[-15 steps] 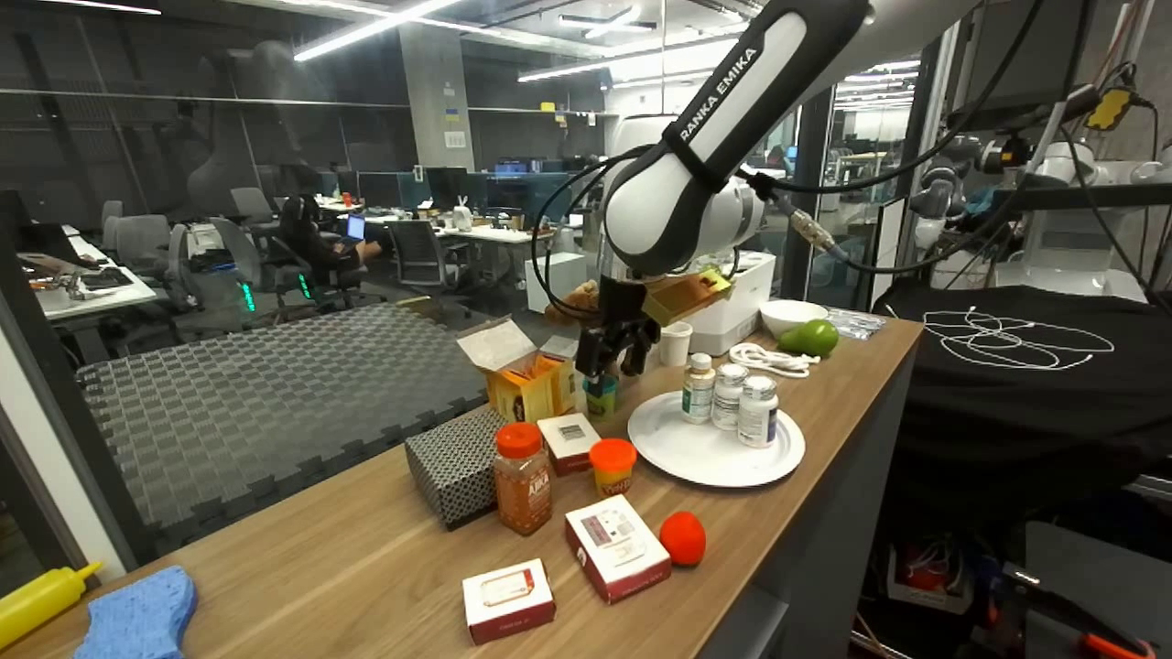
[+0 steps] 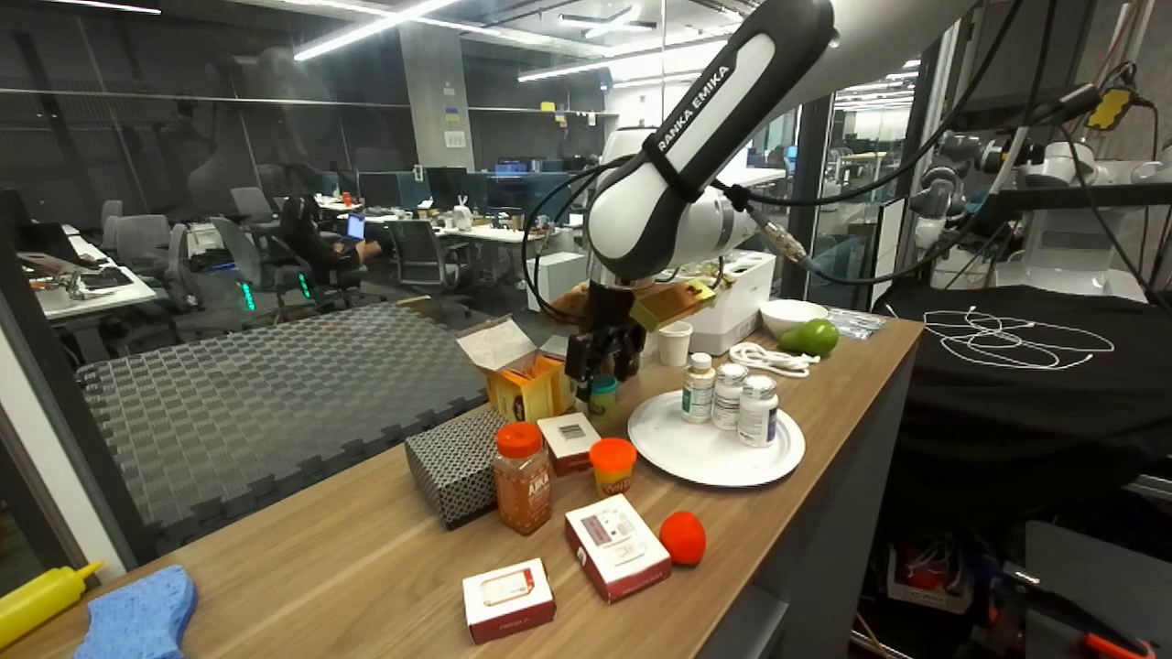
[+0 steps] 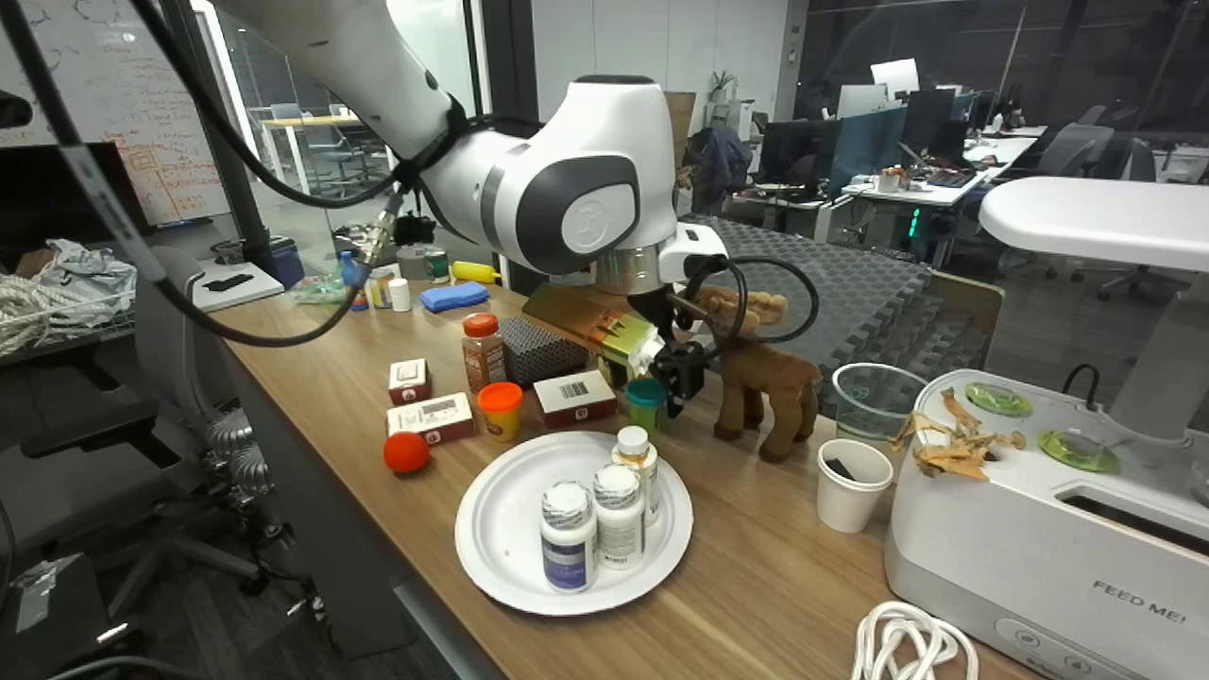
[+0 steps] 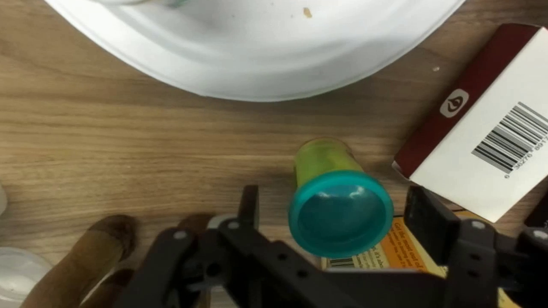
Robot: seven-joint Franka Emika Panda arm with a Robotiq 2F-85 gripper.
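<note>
A green tub with a teal lid [image 4: 340,214] stands upright on the table behind the white plate [image 4: 267,84]. In the wrist view my gripper has its fingers apart on either side of the tub. Bare gaps show left and right of the lid, so neither finger visibly touches it. From the second exterior view, the gripper [image 3: 677,374] is low beside the tub [image 3: 645,404], partly in front of its surroundings; exact fingertip height is hard to tell.
A white and maroon box [image 4: 488,123] lies close to the right finger, with an open yellow tea box [image 2: 527,386] behind. A brown plush moose [image 3: 771,380] stands close on the other side. Several pill bottles [image 3: 618,516] occupy the plate. An orange-lidded tub [image 2: 613,466] sits nearby.
In the first exterior view, the arm and gripper have shifted a little to the left and slightly lower, about the green tub. Objects on the table look unmoved.
</note>
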